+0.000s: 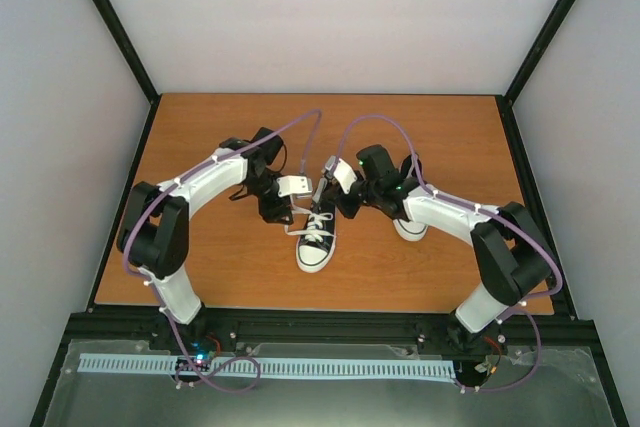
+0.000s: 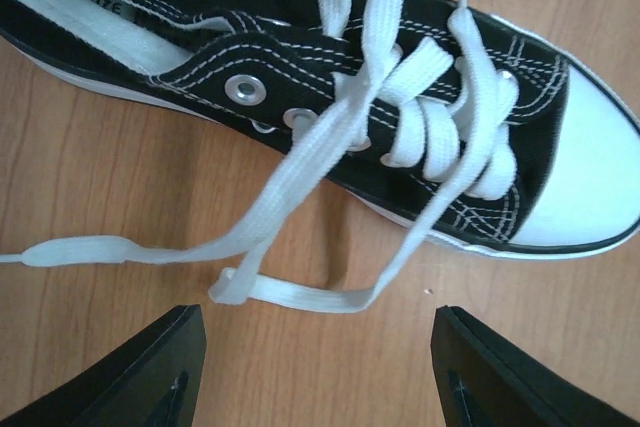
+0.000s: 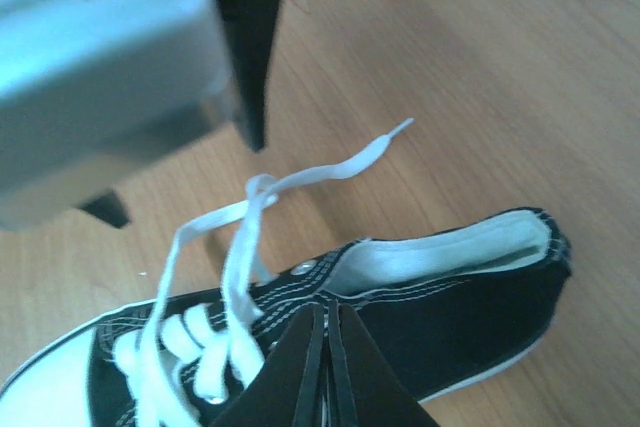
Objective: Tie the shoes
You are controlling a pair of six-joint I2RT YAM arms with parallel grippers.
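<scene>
A black and white shoe (image 1: 314, 247) lies mid-table, toe towards the front. Its white laces (image 2: 255, 222) spill over the near side, one tail reaching left across the wood in the left wrist view. Two lace strands rise out of the top of that view, so their upper part is hidden. My left gripper stands open beside the shoe with nothing between its fingers. Above the shoe's opening, my right gripper is shut, and no lace shows at its tips. The second shoe (image 1: 411, 231) sits partly under the right arm.
In the right wrist view, the left gripper's black fingers (image 3: 250, 77) hang close over the laces. Both arms crowd around the shoe. The back of the wooden table (image 1: 420, 112) and its front strip are clear.
</scene>
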